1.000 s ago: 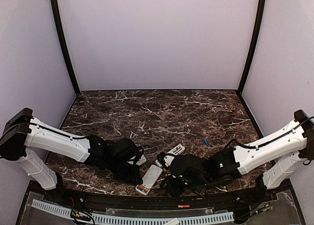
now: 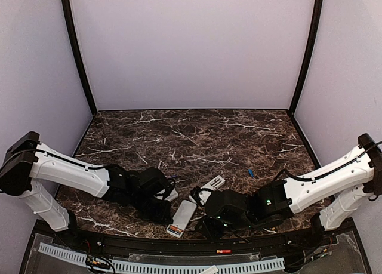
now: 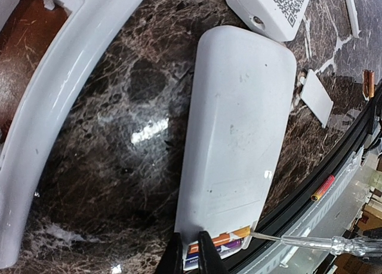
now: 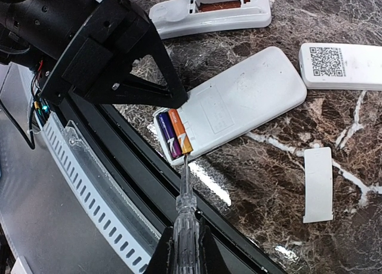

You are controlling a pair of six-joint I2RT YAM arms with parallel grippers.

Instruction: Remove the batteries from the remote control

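The white remote control lies face down with its battery compartment uncovered. In it, an orange battery and a purple battery sit side by side. My right gripper is shut on a clear-handled screwdriver, whose tip meets the end of the orange battery beside the compartment wall. At the compartment's opposite side is my left gripper, its fingertips a little apart with nothing clearly between them. In the top view both arms reach in around the remote. The left fingers partly cover the batteries in the left wrist view.
A loose white cover lies near the remote. Two other white remotes, one with a QR code and one with an empty compartment, flank it. A red battery rests beyond the table's front edge. The back of the table is clear.
My right gripper has shifted very slightly by the compartment end. The remote and left arm look almost unchanged.
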